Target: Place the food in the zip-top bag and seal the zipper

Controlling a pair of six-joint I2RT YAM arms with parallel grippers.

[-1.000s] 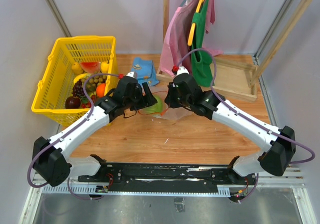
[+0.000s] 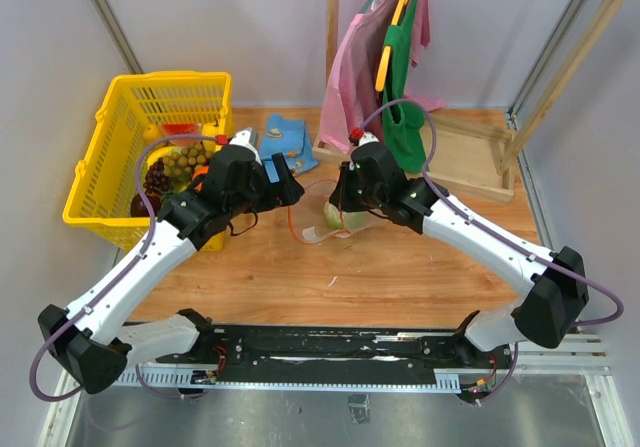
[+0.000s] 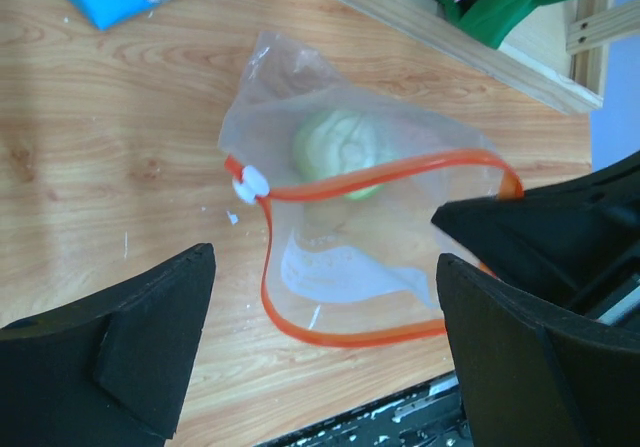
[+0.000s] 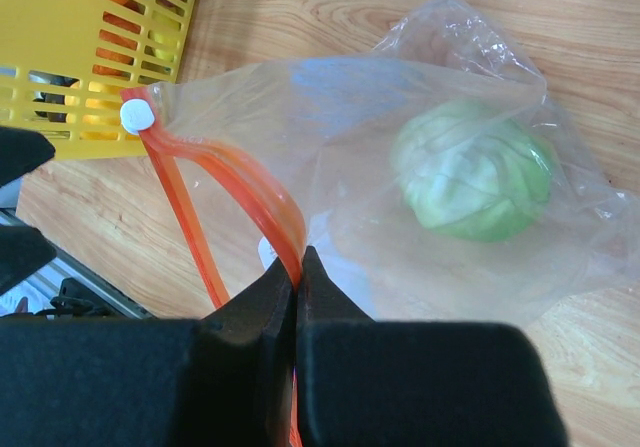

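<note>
A clear zip bag with an orange zipper and white slider (image 4: 137, 115) lies on the table, its mouth partly open, a pale green cabbage (image 4: 470, 177) inside. My right gripper is shut on the bag's orange-edged rim at the right. My left gripper stands open above and left of the bag, nothing between its fingers. The yellow basket (image 2: 95, 157) at the left holds grapes, watermelon, an orange and other food, partly hidden by the left arm.
A blue cloth (image 2: 285, 137) lies behind the bag. A wooden rack (image 2: 560, 87) with hanging pink and green garments and a wooden tray stands at the back right. The front of the table is clear.
My left gripper has lifted and pulled back leftward, away from the bag's mouth, uncovering more of the bag. The cabbage sits farther in, toward the right. The right arm is nearly still.
</note>
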